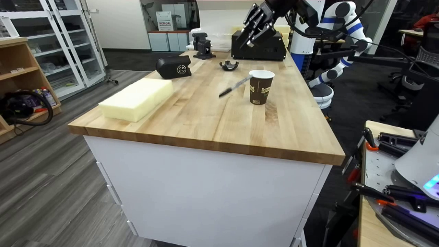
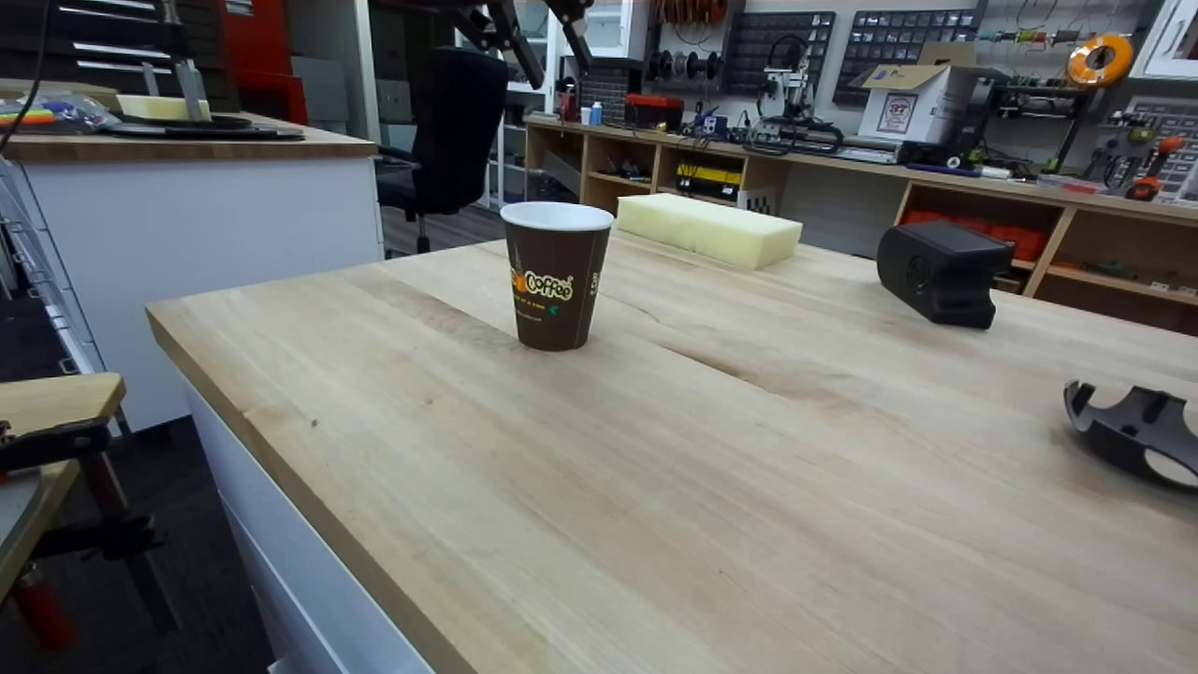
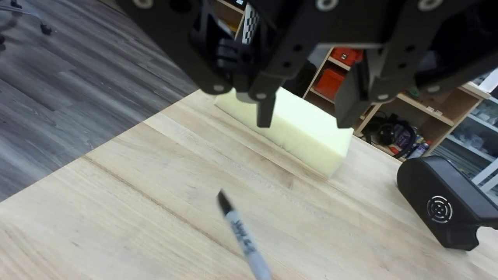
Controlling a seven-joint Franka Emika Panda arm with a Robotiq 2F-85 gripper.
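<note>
A grey marker with a dark tip (image 1: 235, 85) slants beside the brown paper cup (image 1: 261, 87), its upper end near the cup's rim. It looks blurred; whether it touches the table or the cup I cannot tell. The wrist view shows the marker (image 3: 245, 240) below my fingers and apart from them. My gripper is open, a clear gap between its fingertips. High over the table, the gripper (image 1: 247, 42) is well above the cup. Exterior view 2 has the cup (image 2: 556, 279) upright, with no marker visible.
A pale yellow foam block (image 1: 136, 98) lies at the table's left edge. Behind it sit a black case (image 1: 173, 67), a small curved black part (image 1: 228, 66) and a black box (image 1: 259, 47). The front of the wooden table (image 1: 230, 127) is clear.
</note>
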